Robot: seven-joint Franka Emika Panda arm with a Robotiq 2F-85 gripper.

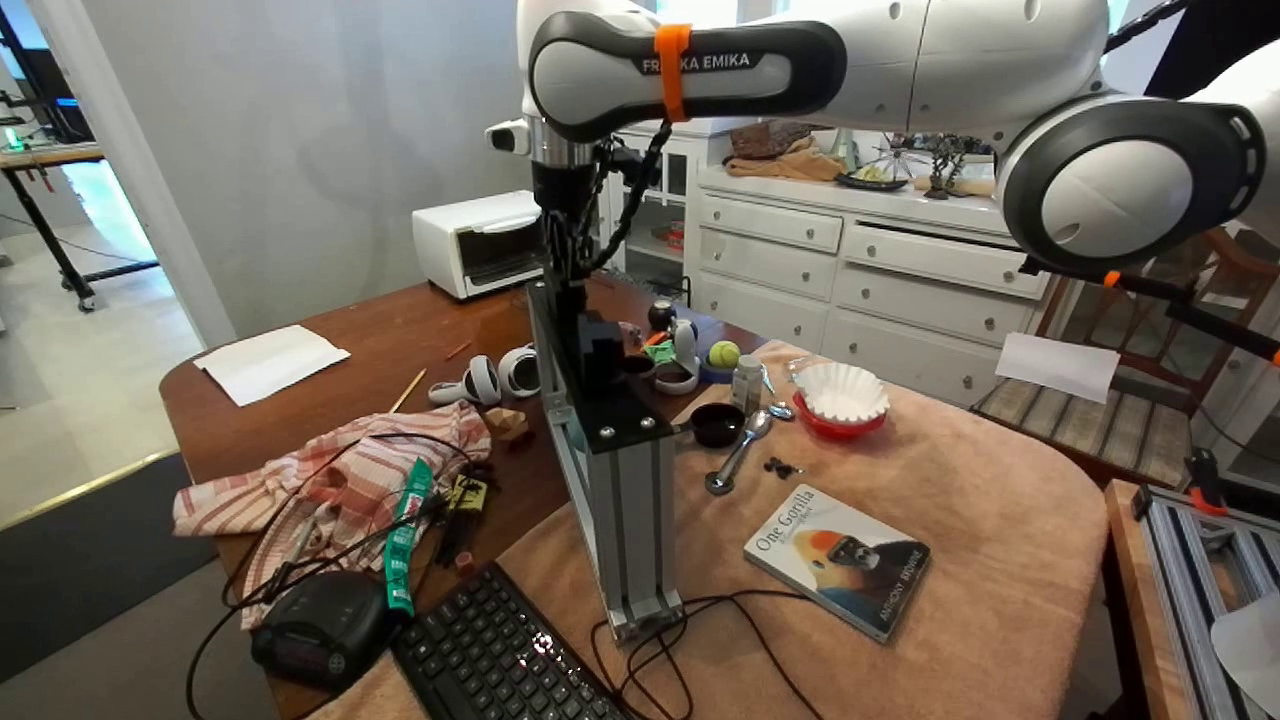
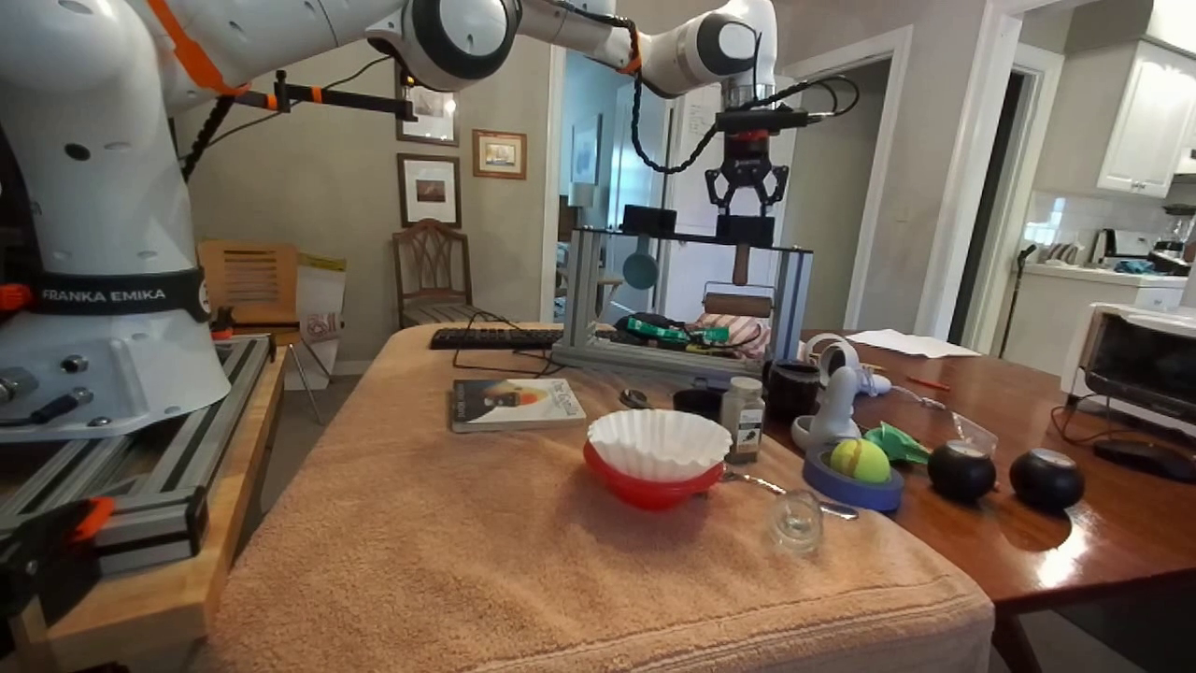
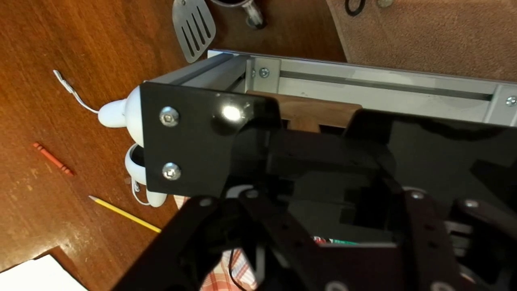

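Observation:
My gripper point(image 2: 748, 208) is above the black-topped metal rack point(image 2: 691, 236), pointing straight down. It is shut on a black block point(image 2: 745, 230) at the rack's top, on the side nearer the toaster oven. Below that block, in exterior view 2, hang a wooden handle point(image 2: 741, 264) and a wooden crosspiece point(image 2: 737, 304). The wooden piece point(image 3: 317, 111) also shows under the rack's black plate point(image 3: 203, 140) in the wrist view. Dark fingers against the black plate hide the contact there. I cannot tell whether the block is clear of the plate.
Another black block point(image 2: 649, 220) with a teal disc point(image 2: 639, 270) hangs in the rack. A red bowl with white paper filters point(image 2: 659, 454), a book point(image 2: 516, 404) and a bottle point(image 2: 742, 417) stand on the towel. Cables point(image 1: 708, 618) lie by the rack's foot.

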